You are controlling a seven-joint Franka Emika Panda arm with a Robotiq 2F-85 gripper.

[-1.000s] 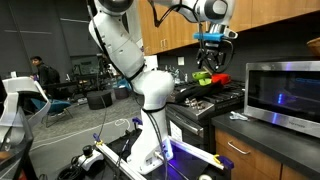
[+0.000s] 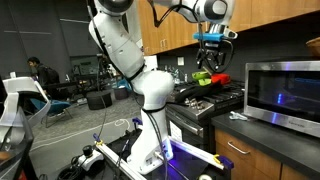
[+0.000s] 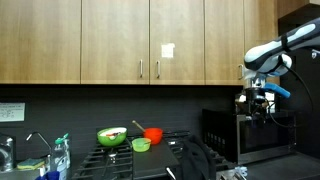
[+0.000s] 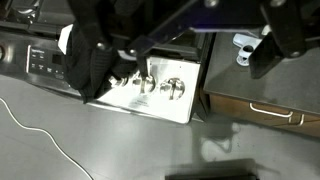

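Note:
My gripper (image 2: pixel 212 58) hangs high above the counter beside the stove. In the wrist view the two dark fingers of the gripper stand wide apart, with nothing held between them. A small pale metallic item (image 4: pixel 243 46) lies on the dark counter below; what it is cannot be told. On the stove are a green pot (image 3: pixel 111 136), a red pot (image 3: pixel 153 135) and a smaller green bowl (image 3: pixel 141 145). A black cloth (image 3: pixel 198 158) drapes over the stove's right front, and it also shows beside the knobs in the wrist view.
A microwave (image 2: pixel 283 91) stands on the counter to the right of the stove. Wooden cupboards (image 3: pixel 120 42) hang above. Bottles (image 3: pixel 60 156) and a sink tap are at the far left. The counter (image 2: pixel 265 140) before the microwave is mostly clear.

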